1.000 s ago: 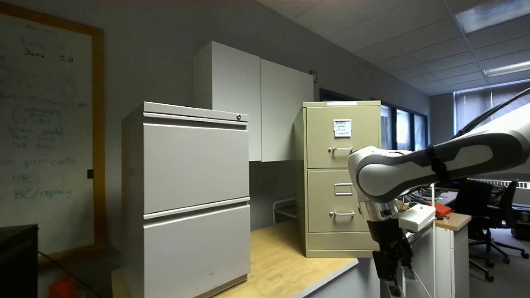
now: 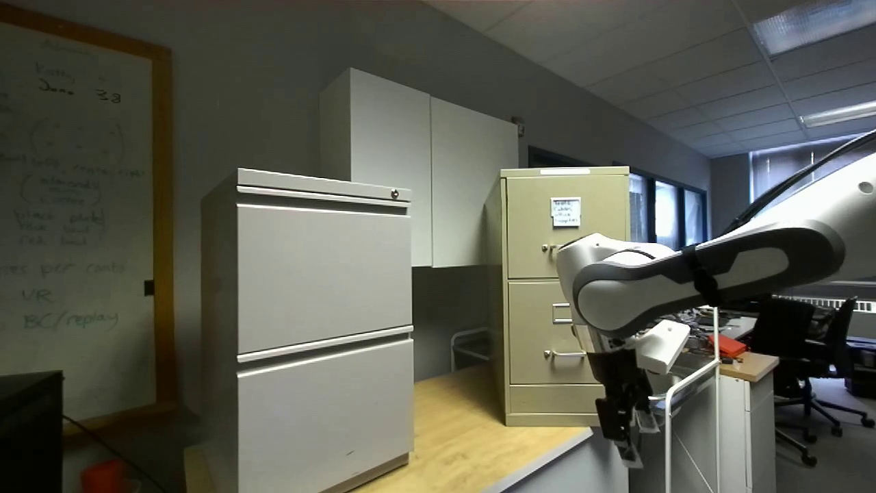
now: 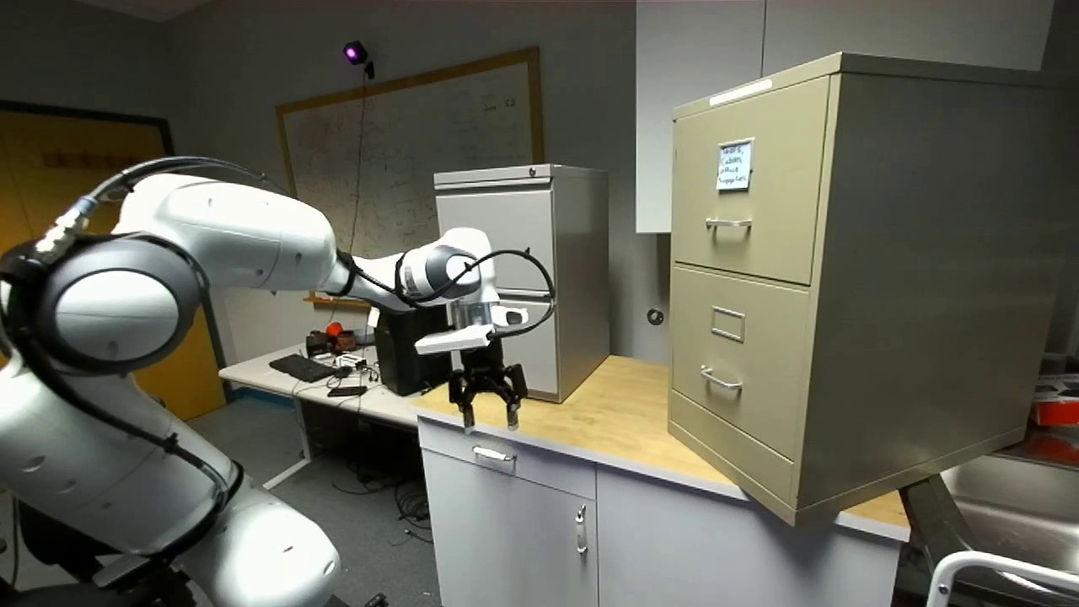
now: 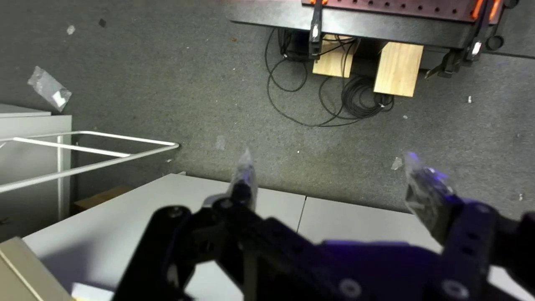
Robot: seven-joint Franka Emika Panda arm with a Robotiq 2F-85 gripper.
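Note:
My gripper (image 3: pixel 491 416) is open and empty, in front of the wooden counter's (image 3: pixel 632 389) front edge in exterior view 2. The wrist view looks down past the spread fingers (image 4: pixel 245 173) to the grey floor; nothing lies between them. A beige two-drawer filing cabinet (image 2: pixel 530 329) stands on the counter, both drawers closed, with a handwritten label on the upper one. The light grey two-drawer cabinet (image 2: pixel 324 279) beside it is closed as well. Below the counter, a drawer with a silver handle (image 3: pixel 493 454) and a cupboard door (image 3: pixel 506 526) are closed.
A white metal frame (image 4: pixel 125 155) stands at the left in the wrist view. Coiled cables (image 4: pixel 363 98) and wooden blocks (image 4: pixel 398 70) lie near a dark table edge (image 4: pixel 271 17). White wall cupboards (image 2: pixel 472 181) hang above the counter. Bare counter shows between the two cabinets.
In exterior view 1 the arm and gripper have moved left and up, and the arm now covers part of the beige cabinet's handles. The cabinets have not moved.

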